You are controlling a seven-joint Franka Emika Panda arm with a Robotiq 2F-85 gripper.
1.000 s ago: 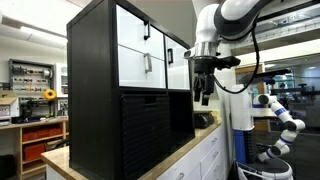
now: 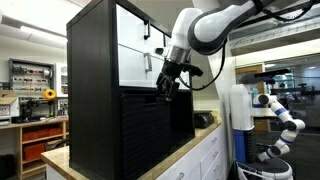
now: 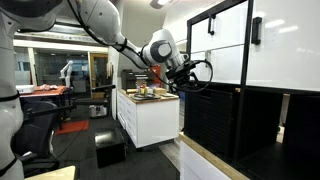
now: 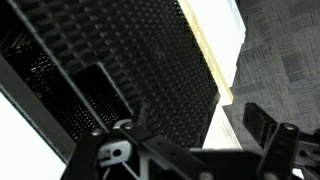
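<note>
My gripper (image 2: 170, 92) hangs in front of the black cabinet (image 2: 95, 90), near the top of its dark woven panel (image 2: 146, 128). In exterior view 2 the gripper (image 3: 196, 80) stands at the left end of the cabinet, below the white upper doors. The wrist view looks down past my open gripper, its two fingers set wide apart with nothing held between them. Behind the fingers there, the woven panel (image 4: 150, 60) runs diagonally, and a dark rectangular opening (image 4: 95, 85) shows at its upper edge. Whether a finger touches the panel I cannot tell.
White upper doors (image 2: 132, 66) with dark handles sit above the panel. Below is a wooden counter (image 2: 182, 160) over white drawers (image 2: 208, 155). A dark object (image 2: 204, 119) stands on the counter farther along. The floor (image 4: 285, 60) beside the counter has a black box on it.
The arm has swung left in exterior view 1. My gripper has come from right of the cabinet to in front of its woven panel, and the wrist has tilted.
</note>
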